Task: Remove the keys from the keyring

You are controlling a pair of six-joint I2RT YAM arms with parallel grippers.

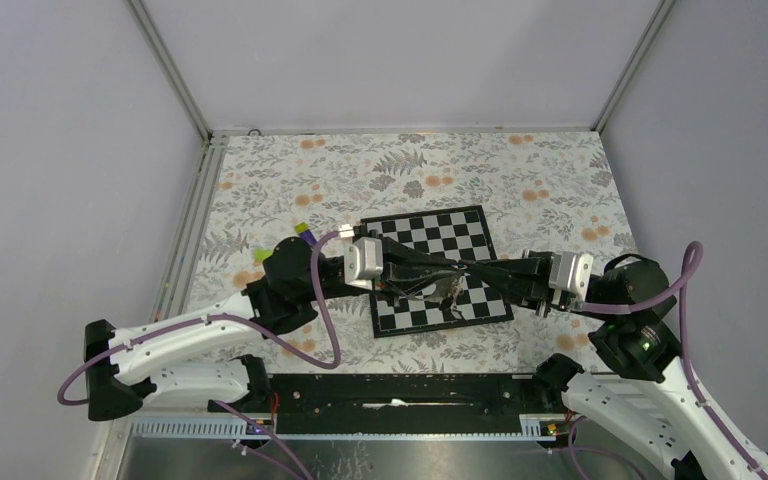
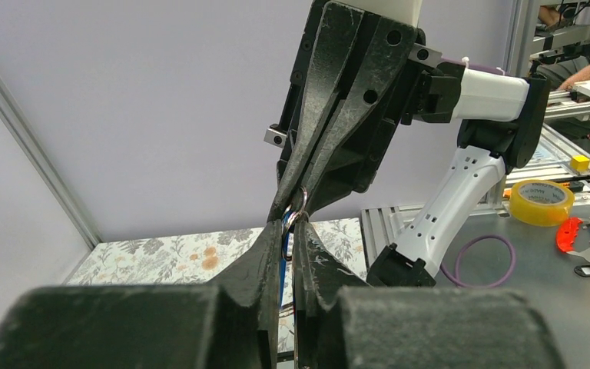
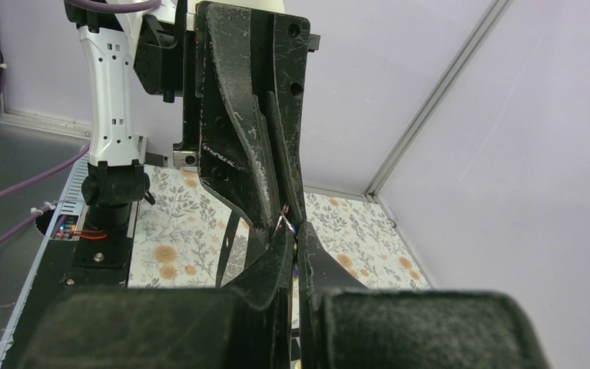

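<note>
Over the chessboard, the two grippers meet tip to tip in the top view. My right gripper is shut, with the silver keyring at its fingertips in the left wrist view. The fingers of my left gripper stand close together on either side of the ring, a narrow gap between them. A blue strip, seemingly part of a key, shows in that gap. Whether the left fingers press on anything is unclear. Grey metal keys hang below the tips in the top view, partly hidden by the arms.
Beneath the grippers lies the chessboard on a floral cloth. Small yellow-green and blue pieces sit by the left arm. The cloth's back half is otherwise clear.
</note>
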